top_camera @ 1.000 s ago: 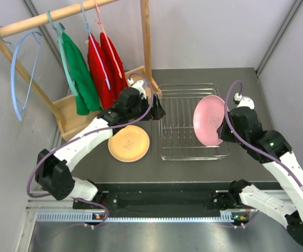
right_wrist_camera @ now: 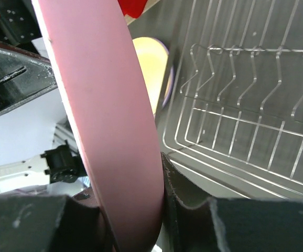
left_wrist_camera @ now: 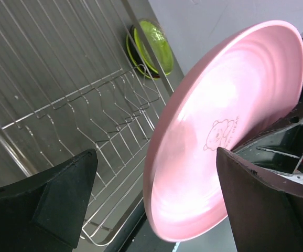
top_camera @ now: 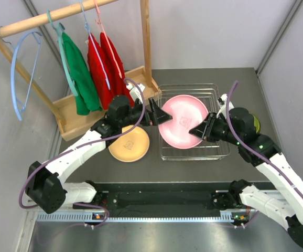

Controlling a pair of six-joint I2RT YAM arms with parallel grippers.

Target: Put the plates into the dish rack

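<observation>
A pink plate (top_camera: 182,123) with a small bear drawing hangs above the wire dish rack (top_camera: 193,153). My right gripper (top_camera: 203,131) is shut on its right edge; in the right wrist view the pink rim (right_wrist_camera: 107,121) passes between the fingers. At the plate's opposite side is my left gripper (top_camera: 162,116), open. In the left wrist view the pink plate (left_wrist_camera: 193,152) reaches into the space between the spread fingers; whether they touch it I cannot tell. A yellow plate (top_camera: 129,144) lies on the counter left of the rack.
Green dishes (left_wrist_camera: 154,47) stand right of the rack, mostly hidden by the right arm in the top view. A wooden clothes stand (top_camera: 67,113) with red and green garments fills the back left. The rack's visible slots are empty.
The right gripper has carried the pink plate leftward across the rack and turned its face more upward. My left gripper has shifted slightly right, and the plate's left edge now reaches it.
</observation>
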